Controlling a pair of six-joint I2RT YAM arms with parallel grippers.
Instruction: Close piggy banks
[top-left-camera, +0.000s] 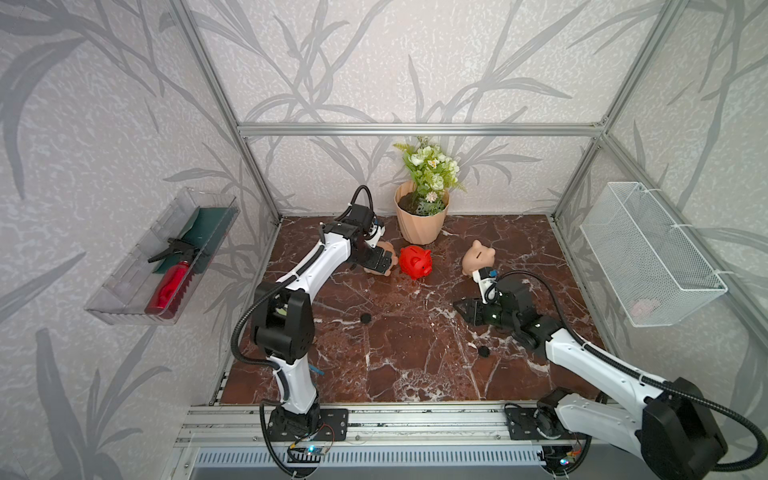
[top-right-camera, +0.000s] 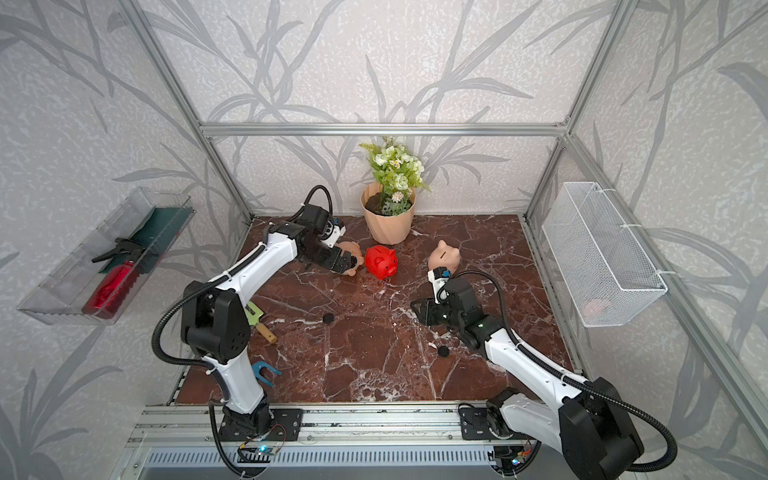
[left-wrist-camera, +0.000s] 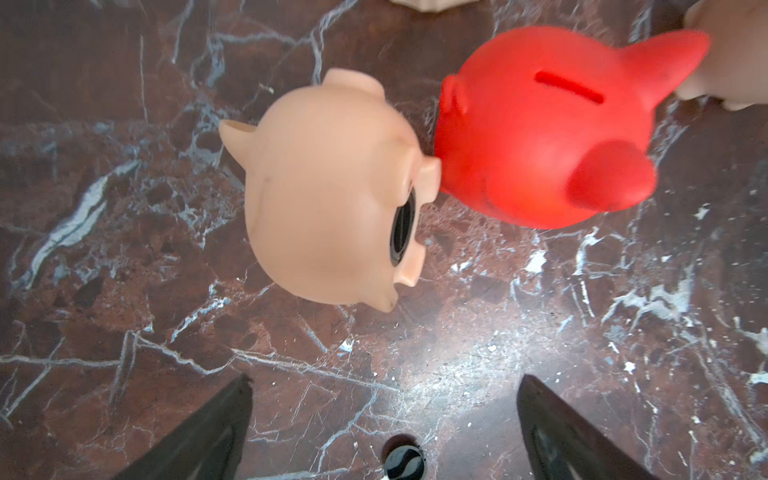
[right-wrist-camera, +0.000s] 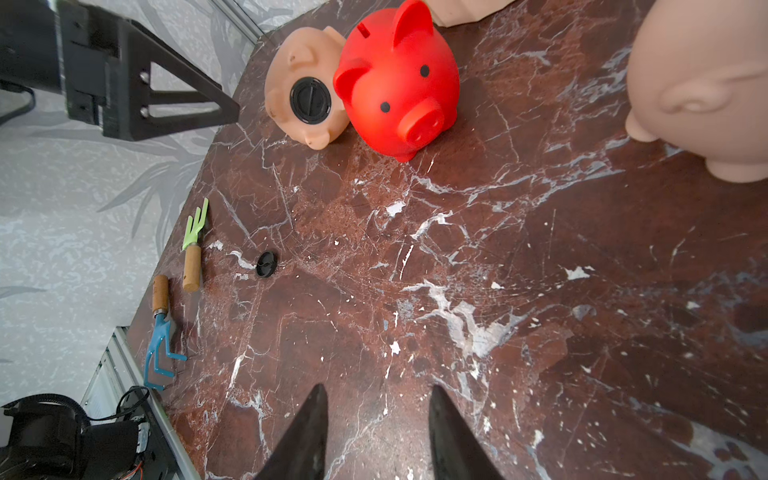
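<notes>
A peach piggy bank (left-wrist-camera: 328, 192) lies tipped over at the back left. A black plug (right-wrist-camera: 310, 100) sits in its belly. My left gripper stands open near it, apart from it, nothing between its fingers. Close beside it is the red piggy bank (right-wrist-camera: 400, 88), upright with its snout to the front. Another peach piggy bank (top-left-camera: 478, 257) stands farther right. Two loose black plugs lie on the table, a left plug (top-left-camera: 365, 318) and a right plug (top-left-camera: 483, 351). My right gripper hangs over the table's right half, part open and empty.
A flower pot (top-left-camera: 421, 216) stands behind the red bank. A green hand rake (right-wrist-camera: 193, 232) and a blue one (right-wrist-camera: 160, 332) lie at the left edge. Wall baskets hang on both sides. The table's middle front is clear.
</notes>
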